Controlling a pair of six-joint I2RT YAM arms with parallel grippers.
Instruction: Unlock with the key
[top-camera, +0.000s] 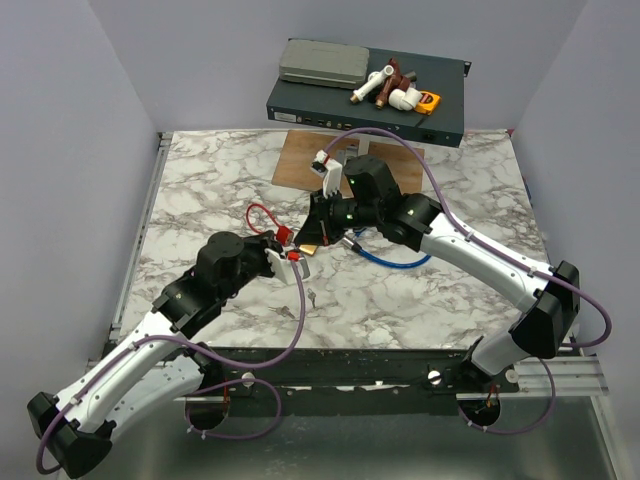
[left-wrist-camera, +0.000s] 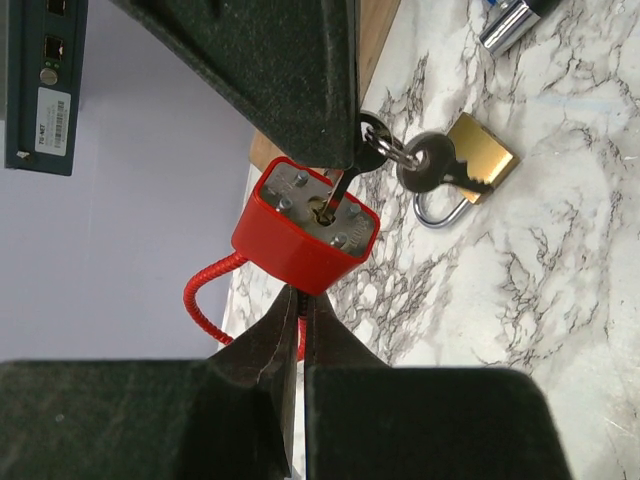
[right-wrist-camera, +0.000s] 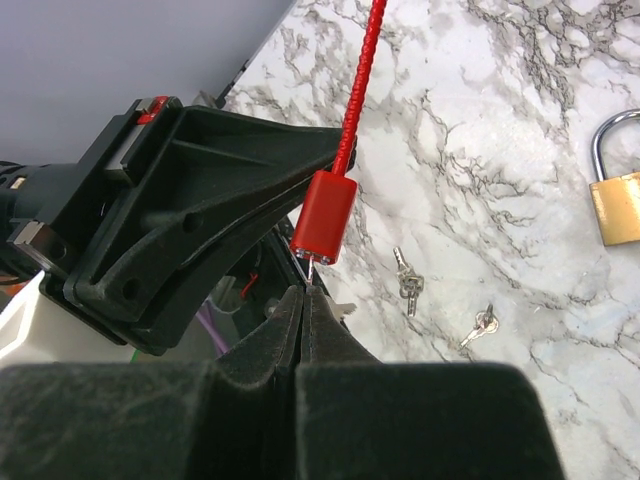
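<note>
A red cable lock (left-wrist-camera: 300, 230) is off the table, its keyhole face turned up toward my right fingers in the left wrist view. My left gripper is shut on its red cable just under the body. A key (left-wrist-camera: 338, 195) stands with its tip in the keyhole; its head is partly hidden by my right fingers (left-wrist-camera: 300, 90). A second key (left-wrist-camera: 445, 165) dangles from the same ring. In the right wrist view, my right gripper is shut, with the thin key shaft running from its tips into the lock (right-wrist-camera: 325, 218). Whether the lock has turned cannot be told.
A brass padlock (right-wrist-camera: 618, 208) lies on the marble table beside the lifted lock. Two small key sets, one of them a ringed pair (right-wrist-camera: 410, 282), lie nearby. A blue cable (top-camera: 395, 262) curves to the right; a brown board (top-camera: 295, 160) is behind.
</note>
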